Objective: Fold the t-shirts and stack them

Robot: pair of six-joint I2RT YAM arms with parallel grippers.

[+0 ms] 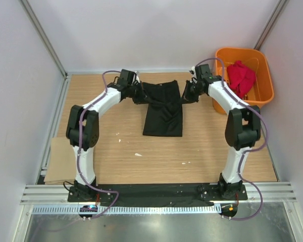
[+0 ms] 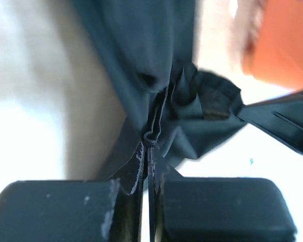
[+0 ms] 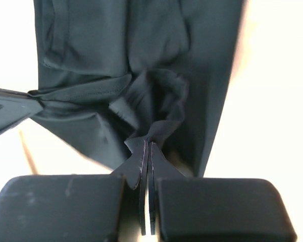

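A black t-shirt (image 1: pixel 163 123) lies in the upper middle of the table, its lower part flat and its waist gathered into drooping folds. At the shirt's left side my left gripper (image 1: pixel 148 101) is shut on its edge; in the left wrist view a fold of dark cloth (image 2: pixel 152 132) meets the fingertips. On the opposite side my right gripper (image 1: pixel 183 102) is likewise shut, with bunched cloth (image 3: pixel 164 126) at its tips in the right wrist view. Each wrist view also catches the other arm's gripper at its edge.
An orange basket (image 1: pixel 266 83) holding a red cloth (image 1: pixel 241 78) stands at the back right, close to the right arm. A folded tan cloth (image 1: pixel 61 160) lies at the front left. Bare table (image 1: pixel 156 164) stretches in front of the shirt.
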